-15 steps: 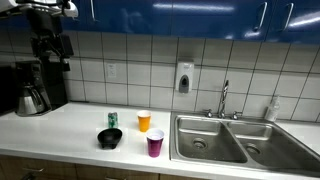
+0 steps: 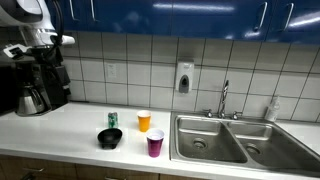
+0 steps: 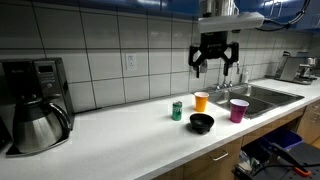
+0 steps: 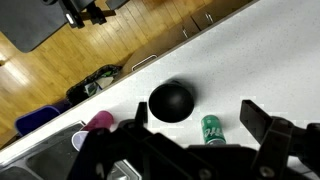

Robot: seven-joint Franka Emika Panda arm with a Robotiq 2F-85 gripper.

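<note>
A black bowl (image 2: 110,138) rests on the white counter, with a green can (image 2: 113,119) just behind it. Right of these stand an orange cup (image 2: 144,121) and, closer to the counter's front, a magenta cup (image 2: 155,143). High above the counter, my gripper (image 3: 213,68) is open and touches none of them. Looking down in the wrist view, the bowl (image 4: 171,101) and the green can (image 4: 212,129) show near the open gripper; the magenta cup (image 4: 98,123) lies toward the left. I cannot make out the orange cup there.
A double sink (image 2: 232,140) with a faucet (image 2: 223,100) lies right of the cups. A coffee maker (image 3: 42,105) stands at the counter's other end, with bare counter before the objects. Blue cabinets (image 2: 230,22) hang overhead.
At the upper left of the first exterior view, the arm and gripper have shifted and come somewhat lower. The bowl, can and cups have not moved.
</note>
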